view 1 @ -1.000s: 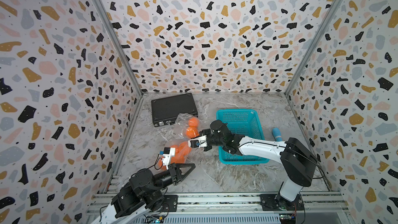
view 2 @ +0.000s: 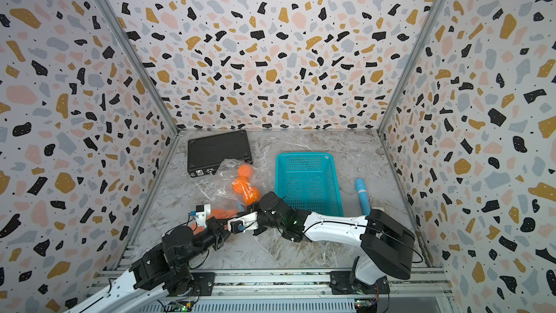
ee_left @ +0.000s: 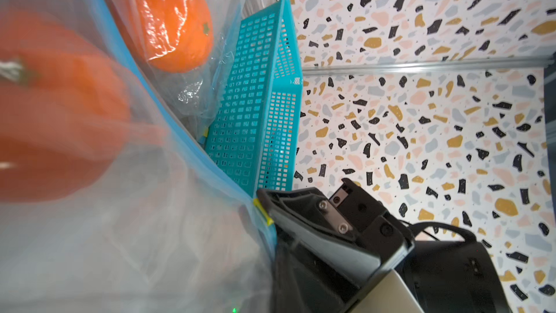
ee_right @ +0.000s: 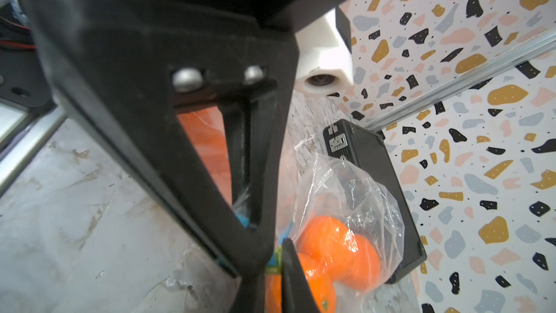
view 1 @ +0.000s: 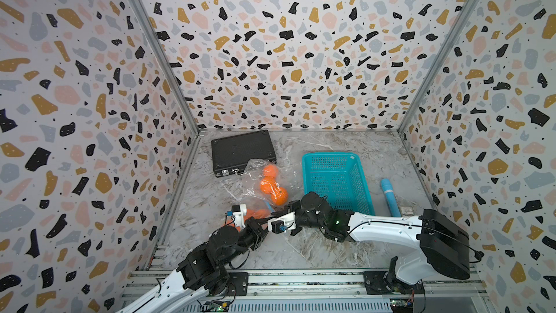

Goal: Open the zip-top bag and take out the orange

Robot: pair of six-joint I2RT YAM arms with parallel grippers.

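A clear zip bag with oranges and a blue zip strip fills the left of the left wrist view, an orange (ee_left: 58, 110) showing through its plastic (ee_left: 144, 243). My left gripper (view 1: 263, 220) and my right gripper (view 1: 272, 220) meet at this bag, low in the top views. In the right wrist view my right gripper is shut on the blue zip strip, with a yellow-green bit showing there. The left gripper's fingertips are largely hidden. Behind lies a second crumpled clear bag (ee_right: 370, 208) holding several oranges.
A teal basket (view 1: 362, 179) stands to the right, with a light blue cylinder (view 1: 389, 197) beyond it. A black case (view 1: 243, 147) lies at the back left. Bare table (view 1: 347, 139) shows along the back.
Since a second ago my right gripper has come toward the front, and my left gripper has shifted to meet it at the bag.
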